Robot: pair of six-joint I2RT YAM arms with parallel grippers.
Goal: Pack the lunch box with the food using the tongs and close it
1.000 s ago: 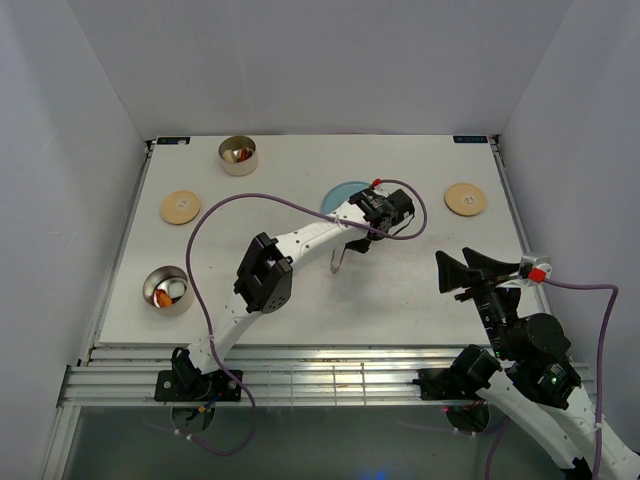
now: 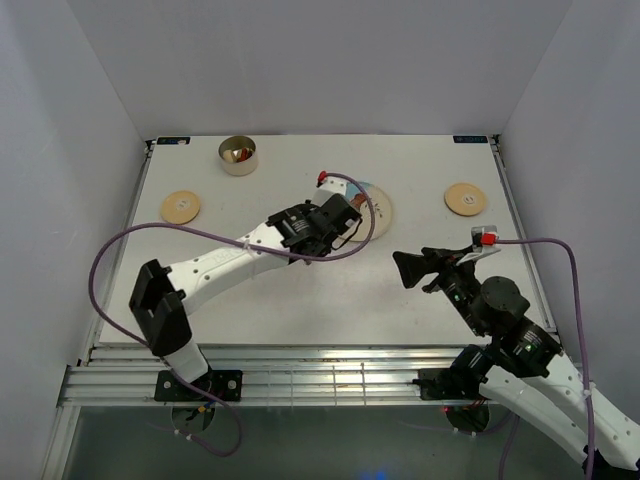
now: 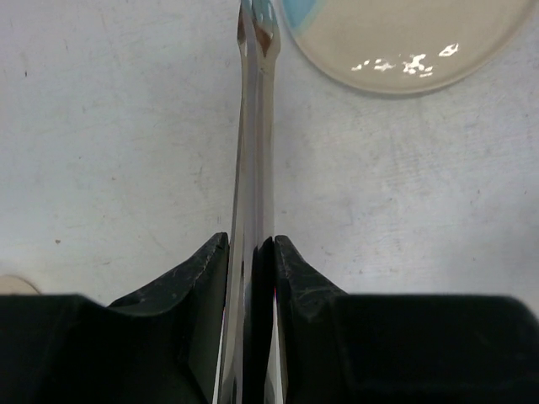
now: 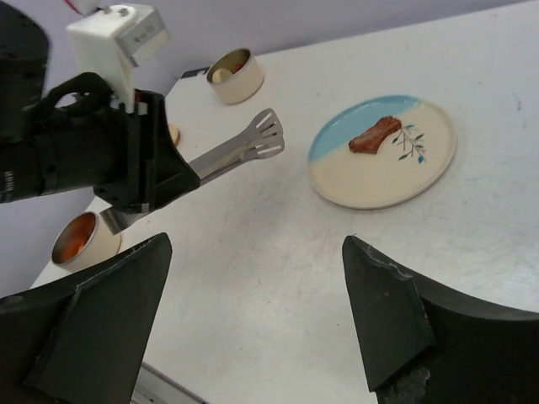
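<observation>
Metal tongs are clamped in my left gripper; their slotted ends [image 4: 265,135] are empty in the right wrist view, above the table and left of the plate. The blue-and-cream plate [image 4: 337,181] carries a piece of brown meat [image 4: 375,135]. A metal pot [image 2: 238,166] with food inside stands at the back left. The right wrist view shows a second pot [image 4: 101,246] with orange food, hidden by the left arm in the top view. My right gripper stands open and empty, front right of the plate.
Round wooden discs lie on the table, a left one [image 2: 180,207] and a right one [image 2: 465,199]. The left arm [image 2: 230,265] reaches across the table's left half. Clear table [image 2: 330,310] shows in front of the plate.
The left gripper and its tongs have swung left, uncovering the plate's right part, while the left arm now covers the front-left pot. My right gripper has shifted left.
</observation>
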